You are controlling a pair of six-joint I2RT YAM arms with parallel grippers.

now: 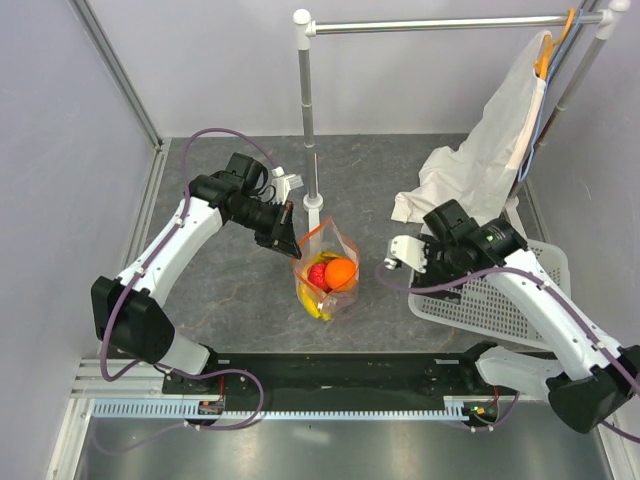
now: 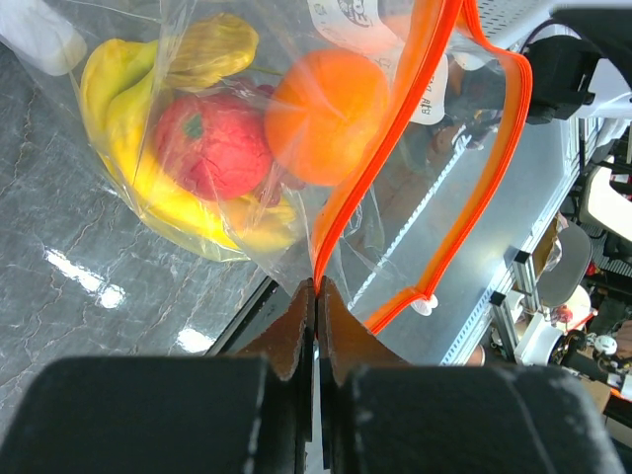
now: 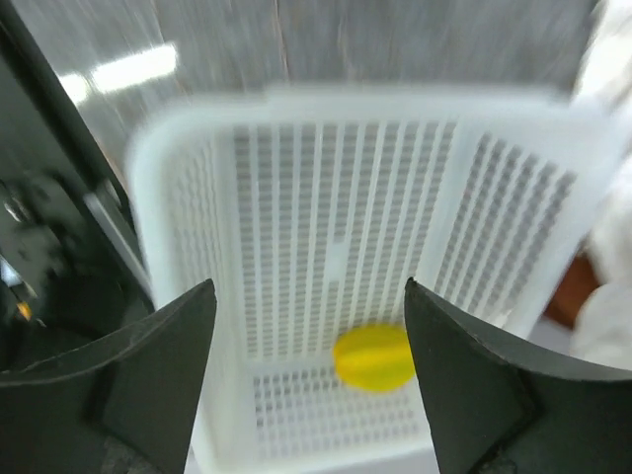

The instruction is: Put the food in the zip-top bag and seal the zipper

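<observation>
The zip bag point(image 1: 325, 300) stands open, holding an orange point(image 2: 326, 114), a red fruit point(image 2: 212, 148) and bananas point(image 2: 128, 128). My left gripper is shut on the orange zipper rim point(image 2: 375, 163) at its corner. My right gripper is open above the white basket point(image 3: 272, 111), where a blurred yellow item point(image 3: 373, 355) lies; nothing is between its fingers.
A metal rack point(image 1: 440, 25) stands at the back, with a cream cloth bag point(image 1: 480, 150) hanging on the right over the floor near the basket. Grey floor is clear left of the zip bag.
</observation>
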